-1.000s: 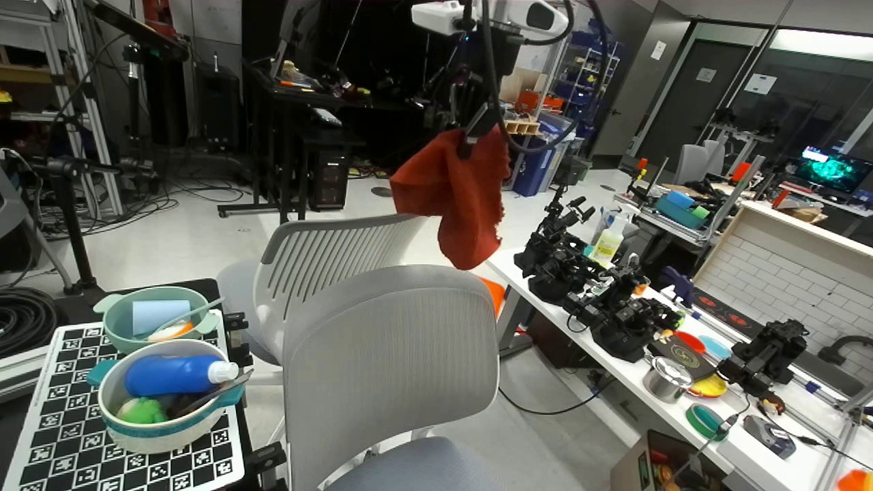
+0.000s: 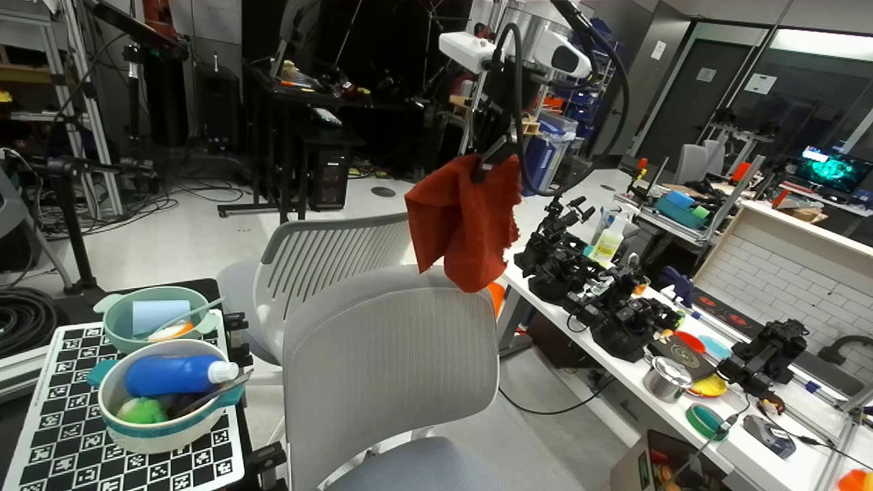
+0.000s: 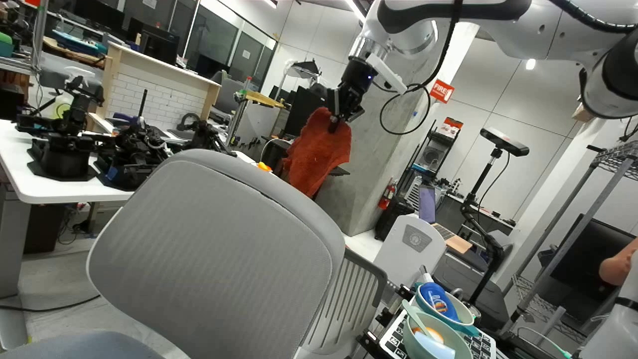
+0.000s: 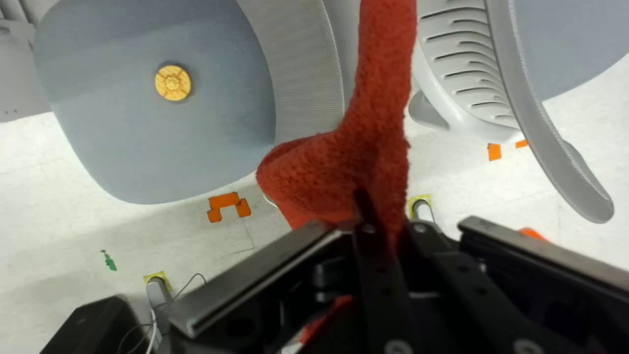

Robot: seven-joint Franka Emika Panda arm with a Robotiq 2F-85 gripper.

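A rust-red cloth (image 2: 463, 221) hangs from my gripper (image 2: 488, 159), which is shut on it. In exterior view 2 the cloth (image 3: 320, 149) droops from the gripper (image 3: 335, 122) above and behind the near chair's backrest. From the wrist, the cloth (image 4: 354, 159) is bunched at the fingers, and part of it trails up past the frame's top edge. Below it in exterior view 1 is the grey chair backrest (image 2: 391, 368); whether the cloth's lower tip touches it I cannot tell. On the chair seat (image 4: 194, 135) lies a round yellow piece (image 4: 173, 82).
A second grey chair (image 2: 335, 249) stands close behind the first. To the left, two bowls (image 2: 172, 438) with various items sit on a checkered board (image 2: 57, 409). A white table (image 2: 573, 315) carrying several black devices runs along the right.
The gripper and cloth have moved a little to the right and lower in exterior view 1. The cloth is still held, and the chairs and bowls stand unchanged.
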